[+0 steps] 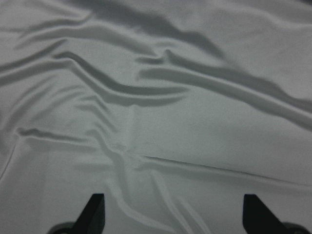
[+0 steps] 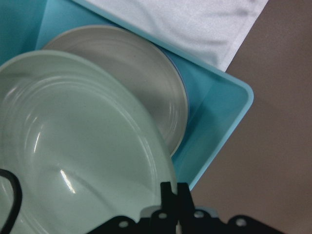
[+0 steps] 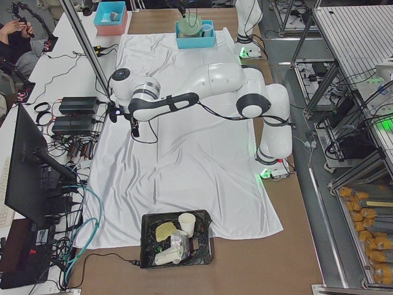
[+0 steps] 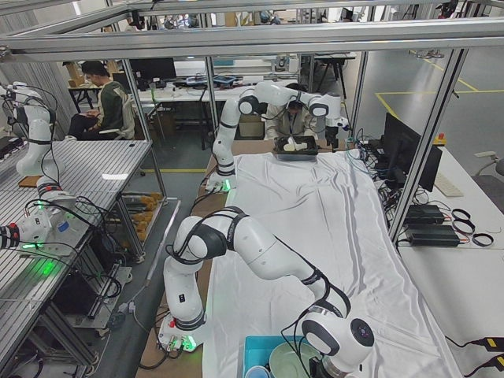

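A pale green plate [image 2: 73, 131] is gripped at its rim by my right gripper, shut on it, above the blue bin [image 2: 219, 117]. A second, greyish plate [image 2: 146, 73] lies in that bin beneath it. In the camera left view the green plate [image 3: 189, 23] is at the far end, with a blue cup [image 3: 207, 29] beside it in the bin. My left gripper is over bare white cloth, its fingers apart with nothing between them.
A black tray [image 3: 146, 239] with a paper cup, sponge and wrappers stands at the near end of the cloth [image 3: 184, 166]. Monitor, power boxes and cables line the left side. The cloth's middle is clear beneath my left arm.
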